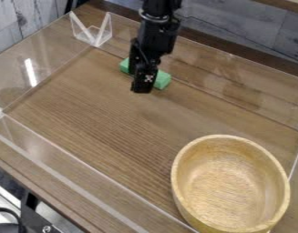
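Note:
My black gripper (144, 76) hangs down from the arm at the top centre, its fingers open over a bright green object (158, 77) on the wooden table. The gripper partly hides the green object, so I cannot tell whether the fingers touch it.
A large round cream bowl (231, 196) stands at the lower right of the wooden table. A clear plastic object (93, 29) is at the back left. The middle and left of the tabletop are clear.

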